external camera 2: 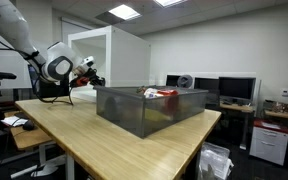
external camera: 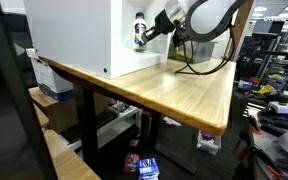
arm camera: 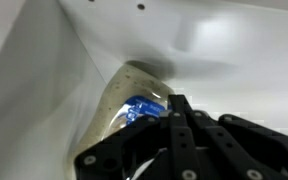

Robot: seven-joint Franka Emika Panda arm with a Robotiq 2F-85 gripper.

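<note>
A tan bottle with a blue and white label stands in the corner of a white box; I see the bottle (external camera: 140, 30) in exterior view 1 and the same bottle (arm camera: 117, 100) at the lower left of the wrist view. My gripper (external camera: 148, 37) reaches into the box right beside it. From the wrist, the gripper's black body (arm camera: 199, 145) covers part of the bottle's label. Nothing shows between the fingers, which look shut. Whether they touch the bottle I cannot tell.
White walls of the box (external camera: 79, 35) close in around the bottle. The wooden table (external camera: 189, 95) is clear in front. A dark grey bin (external camera 2: 149, 108) with items inside stands on the table.
</note>
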